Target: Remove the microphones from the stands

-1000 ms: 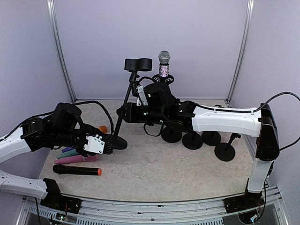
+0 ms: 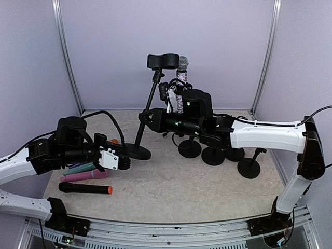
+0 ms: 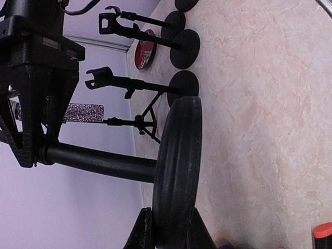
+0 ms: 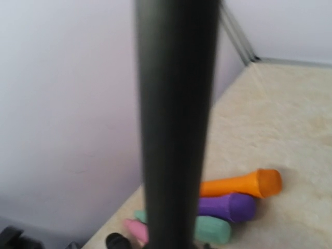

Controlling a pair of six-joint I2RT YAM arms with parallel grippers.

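A black stand leans in the top view: its pole [image 2: 148, 106] rises from a round base [image 2: 139, 151] to a black holder [image 2: 162, 61] in which no microphone shows. My right gripper [image 2: 143, 116] is shut on the pole; in the right wrist view the pole [image 4: 176, 124] hides its fingers. My left gripper is shut on the rim of the base, which stands edge-on in the left wrist view. Behind the right arm, a glittery microphone [image 2: 182, 77] with a silver head stands upright on a tripod stand [image 3: 140, 122].
Several loose microphones, including orange [image 4: 267, 182], purple [image 4: 241, 207] and black [image 2: 85, 188] ones, lie at the table's left. Several empty stands [image 2: 212, 155] occupy the right back. Front centre and front right of the table are clear.
The held stand has shifted right, its base sliding over beside the left gripper and its holder rising. My right arm has moved right with the pole; the left gripper has followed slightly.
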